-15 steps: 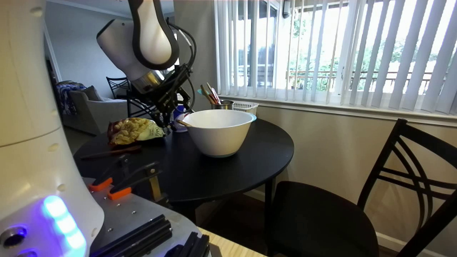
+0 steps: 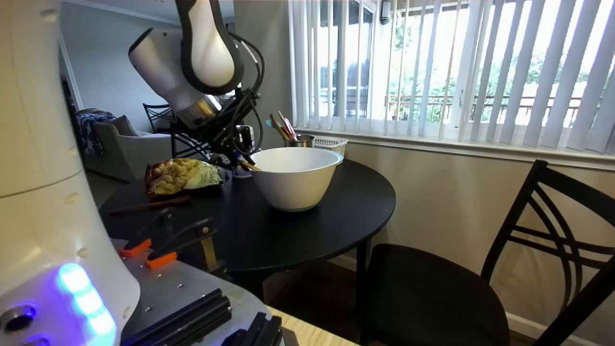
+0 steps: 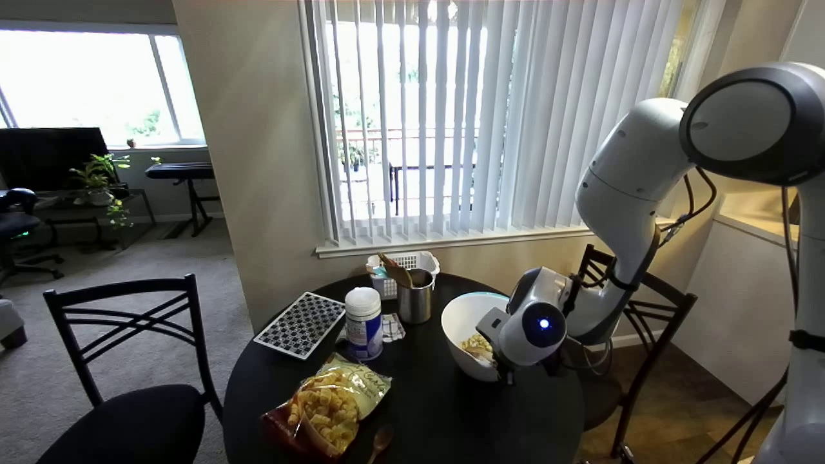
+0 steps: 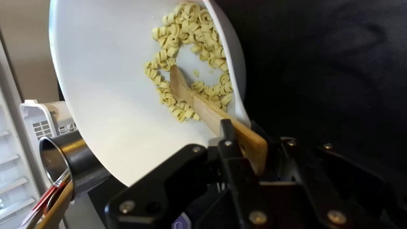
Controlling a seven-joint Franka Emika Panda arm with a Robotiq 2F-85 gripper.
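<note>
A wooden spoon (image 4: 208, 110) leans in the large white bowl (image 4: 103, 87), its tip among curled pasta pieces (image 4: 190, 28). Its handle crosses the bowl's rim, and the end lies between my fingers. My gripper is shut on that handle at the rim. From the side, the arm reaches down to the near-left rim of the bowl (image 2: 295, 183), where a bit of the handle shows. In the second exterior view the arm's wrist hides the fingers and the spoon; some pasta (image 3: 477, 348) remains visible inside the bowl.
An open bag of snacks (image 3: 329, 410) and another spoon (image 3: 381, 441) lie on the black round table. A white-capped canister (image 3: 363, 325), a steel utensil pot (image 3: 415, 296), a white basket (image 3: 425, 261) and a patterned board (image 3: 300, 325) stand or lie toward the back.
My gripper has moved a little toward the bowl and down onto the spoon handle, which stuck out past the rim a second ago. The bowl has stayed in place.
</note>
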